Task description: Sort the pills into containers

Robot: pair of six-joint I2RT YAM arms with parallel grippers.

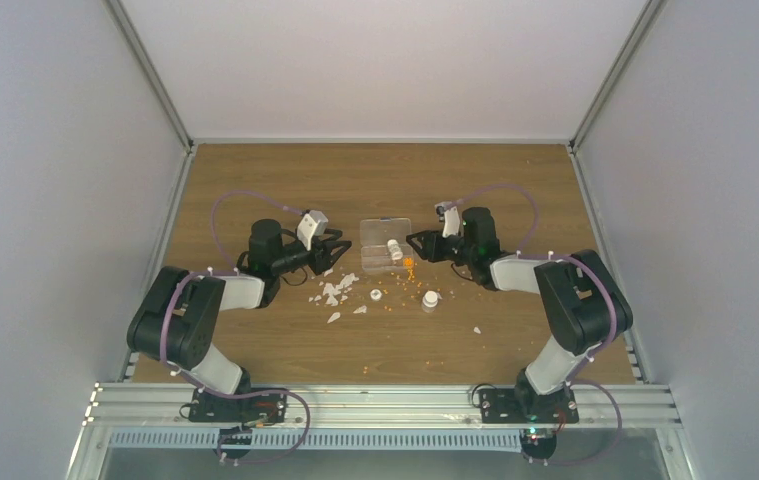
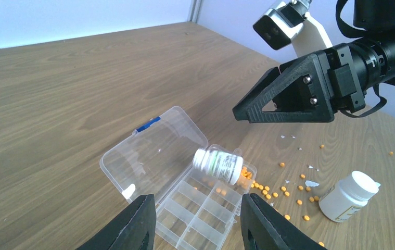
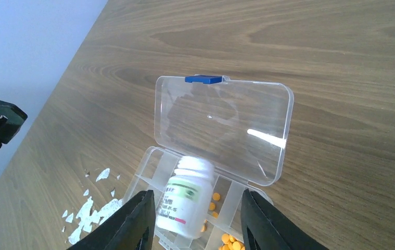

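Note:
The clear pill organizer [image 1: 383, 258] lies with its lid [image 3: 221, 125] flipped open at mid-table. An uncapped white bottle [image 3: 185, 200] with a pale label rests on its side across the compartments. Orange pills [image 2: 246, 176] fill one corner compartment, and a few are in compartments by the bottle. My right gripper [image 1: 416, 247] stands open just right of the bottle, nothing between its fingers. Open and empty, my left gripper [image 1: 348, 245] is left of the organizer. More orange pills [image 2: 267, 194] are strewn on the table beside the organizer.
A second white bottle [image 2: 348, 197] stands upright in front of the organizer, to the right. A white round cap [image 1: 375, 295] lies on the table. Several torn white scraps [image 3: 93, 213] are scattered left of the organizer. The table behind the organizer is clear.

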